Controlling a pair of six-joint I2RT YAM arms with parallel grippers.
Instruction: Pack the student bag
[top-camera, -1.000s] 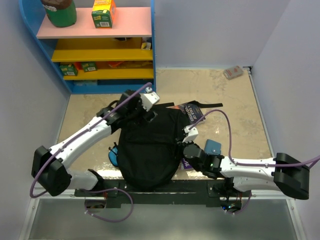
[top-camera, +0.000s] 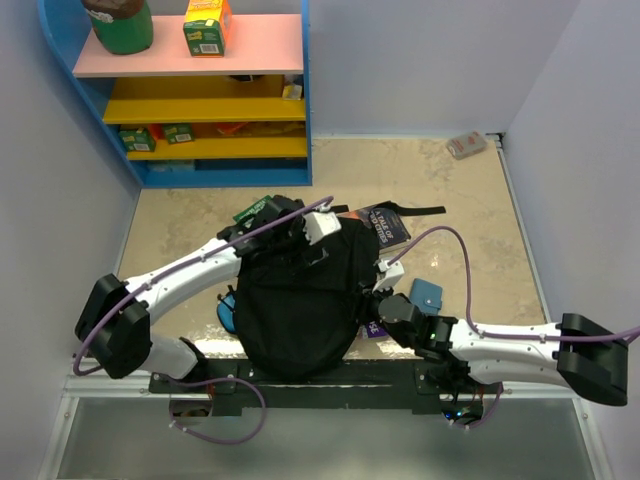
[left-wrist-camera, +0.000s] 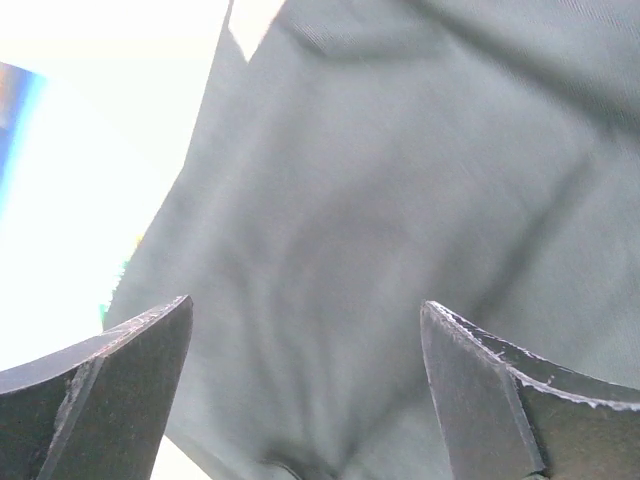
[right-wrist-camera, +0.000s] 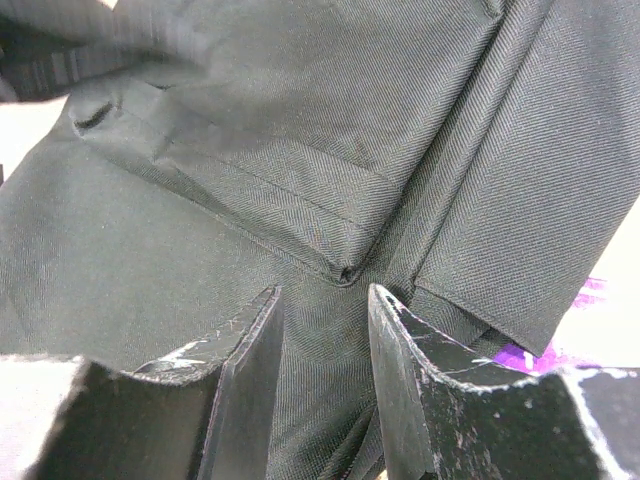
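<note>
The black bag lies flat on the floor in the middle. My left gripper is open over the bag's upper part, nothing between its fingers, with dark cloth filling much of the left wrist view. My right gripper is part open, low at the bag's right side beside folded fabric; whether cloth sits between its fingertips is unclear. A book with "A Tale of Two Cities" lies at the bag's upper right. A purple item shows under the right edge, a green item at the upper left.
A blue pouch lies left of the bag, a blue flat item to its right. A shelf unit with boxes stands at the back left. A small grey block sits at the back right; the floor around it is clear.
My left arm moved down toward the bag from one second ago. My right arm moved slightly toward the front over the same second.
</note>
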